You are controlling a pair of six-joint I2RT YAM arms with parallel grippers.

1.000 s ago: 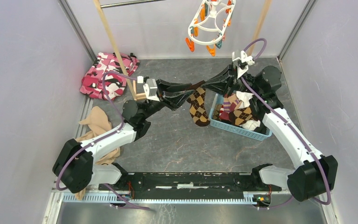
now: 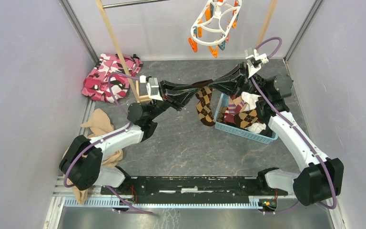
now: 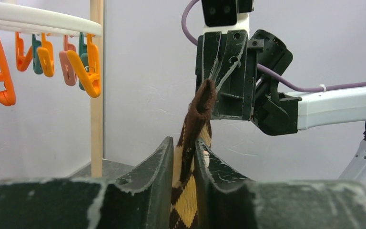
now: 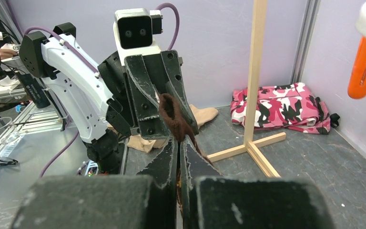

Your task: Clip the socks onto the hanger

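Note:
A brown argyle sock point(image 2: 204, 106) with tan diamonds hangs between my two grippers, its toe pointing down. My right gripper point(image 2: 211, 85) is shut on the cuff's right side; in the right wrist view the brown cuff point(image 4: 171, 114) stands up beyond its fingertips. From the left, my left gripper point(image 2: 196, 90) reaches to the sock with its fingers part open. In the left wrist view, fabric of the sock point(image 3: 187, 205) shows in the gap between its fingers. The white hanger point(image 2: 213, 29), with orange and teal clips point(image 2: 193, 45), hangs at the back, apart from the sock.
A blue basket point(image 2: 244, 134) of several other socks stands below the right arm. A wooden stand post point(image 2: 114, 40) rises behind the left arm. Pink camouflage cloth point(image 2: 106, 78) and tan cloth point(image 2: 100, 123) lie at left. The floor's middle is clear.
My right gripper has shifted slightly right and away from the left one, with the cuff in it. The left arm has shifted a little rightward. The sock has swung slightly.

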